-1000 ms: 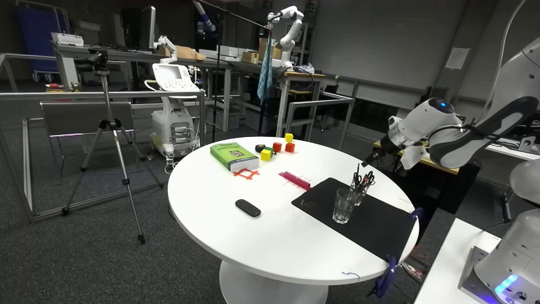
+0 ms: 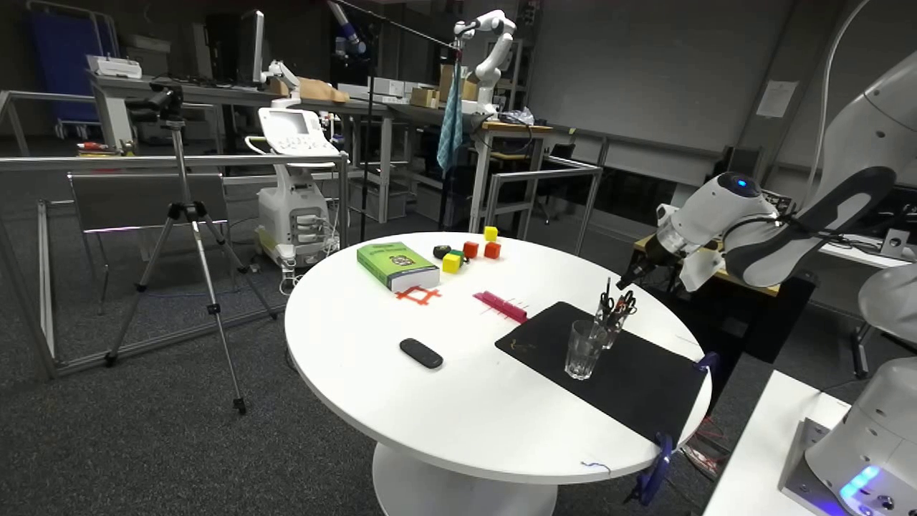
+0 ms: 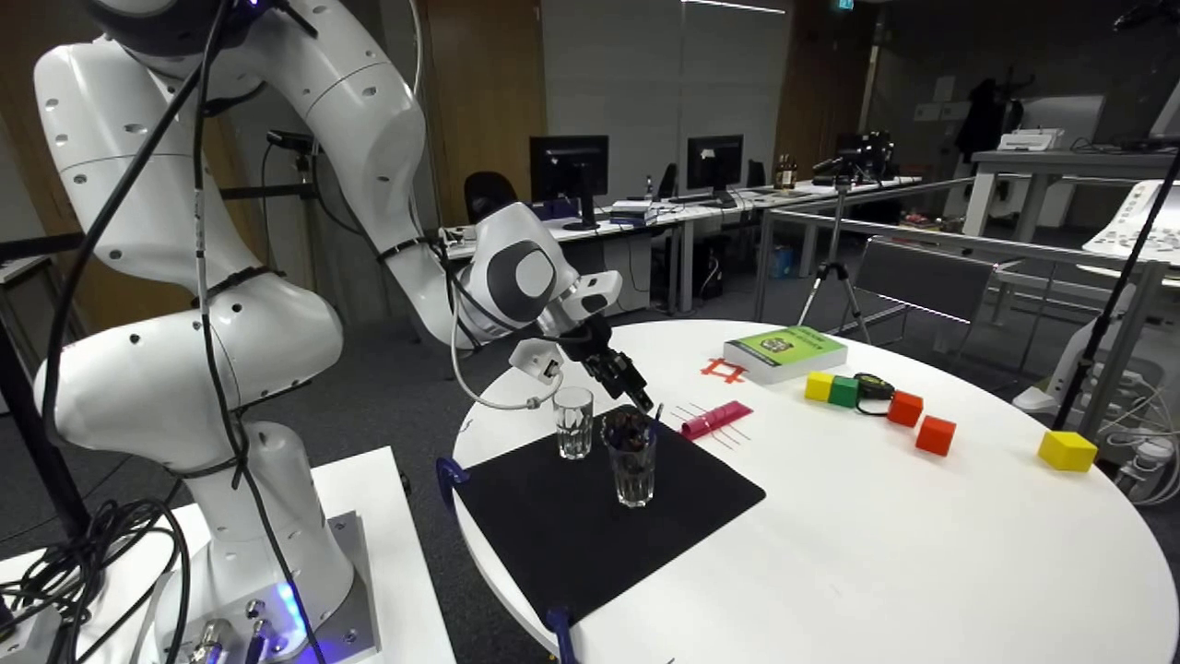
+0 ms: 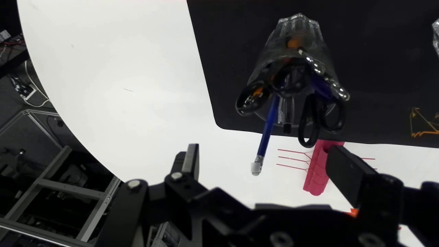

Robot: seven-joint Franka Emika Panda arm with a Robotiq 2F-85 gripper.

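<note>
My gripper is open, its two fingers (image 4: 190, 162) wide apart in the wrist view. A clear glass (image 3: 633, 476) stands upright on the black mat (image 3: 531, 520), holding black-handled scissors (image 4: 311, 123), a blue pencil (image 4: 269, 123) and other slim tools. The pencil's white-tipped end leans out and appears between my fingers in the wrist view; whether they are level with it I cannot tell. In exterior view 2 the gripper (image 3: 638, 389) hangs just above and behind this glass. An empty glass (image 2: 582, 352) stands beside it on the mat.
A pink piece with thin spines (image 2: 501, 306) lies beyond the mat. Farther off are a green book (image 2: 397, 265), a red frame (image 2: 418, 295), several coloured blocks (image 3: 935, 435) and a black oblong object (image 2: 421, 352). Blue clamps (image 2: 658, 469) grip the table edge. The table's front left is clear.
The arm has shifted slightly, its hand a little lower and to the left in exterior view 1. The glasses and other table objects have not moved.
</note>
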